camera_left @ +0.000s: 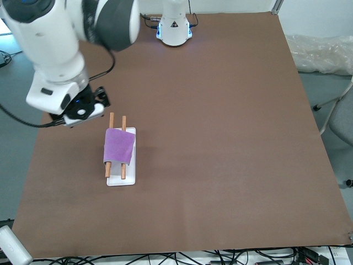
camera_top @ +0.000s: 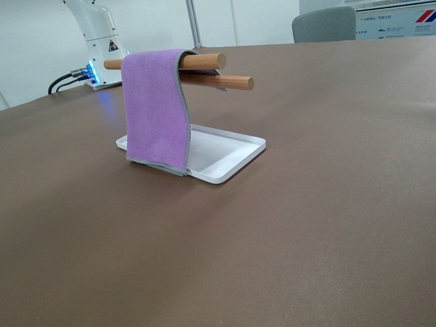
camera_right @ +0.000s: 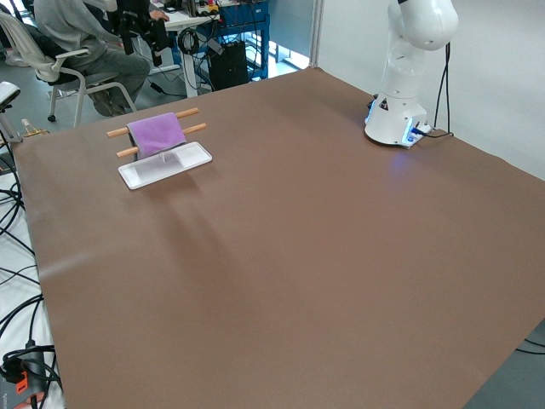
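Note:
A purple cloth (camera_left: 118, 144) hangs over two wooden rods (camera_left: 123, 171) above a white tray (camera_left: 120, 181); in the top view the cloth (camera_top: 153, 109) drapes down beside the tray (camera_top: 228, 150). In the right view the cloth (camera_right: 156, 133) is on the rods at the back left. My arm's dark gripper end (camera_left: 83, 107) is up and behind-left of the rack in the left view, apart from it. Its fingers are too hidden to tell whether they are open or shut. In the right view a dark end (camera_right: 145, 25) shows at the top edge.
My arm's white base (camera_left: 174, 30) stands at the far edge. The rest of the brown table (camera_left: 220, 138) is clear. Cables run along the near edge; a chair (camera_left: 345, 116) stands beside the table.

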